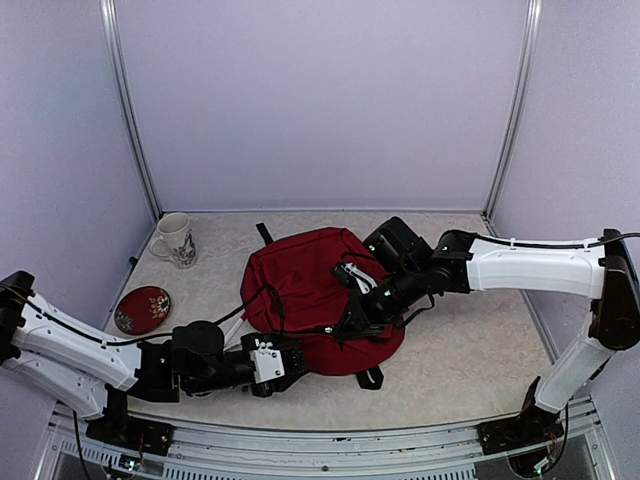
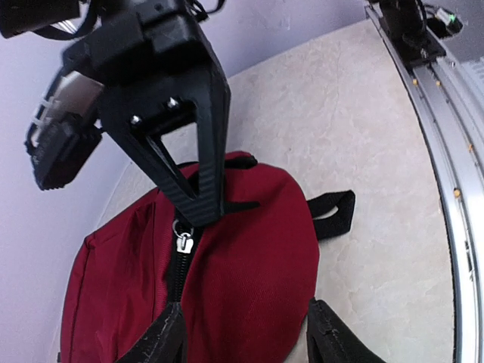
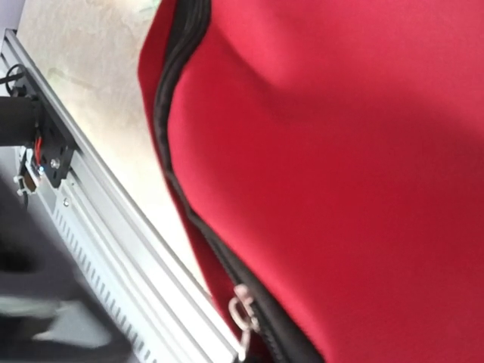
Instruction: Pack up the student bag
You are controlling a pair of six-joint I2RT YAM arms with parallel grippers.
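The red bag [image 1: 300, 275] lies on the table, its black zipper running along it with a metal pull [image 3: 240, 306] in the right wrist view. My right gripper [image 1: 345, 325] is over the bag's front part; in the left wrist view it is shut at the zipper [image 2: 178, 268], beside a metal pull, though what is between its fingertips is hidden. My left gripper stands open at the bag's lower left, facing the red fabric, with nothing visibly held.
A mug [image 1: 175, 241] stands at the back left, and a dark red patterned plate [image 1: 142, 310] lies at the left. The table's right side is clear; a metal rail [image 1: 320, 440] runs along the front edge.
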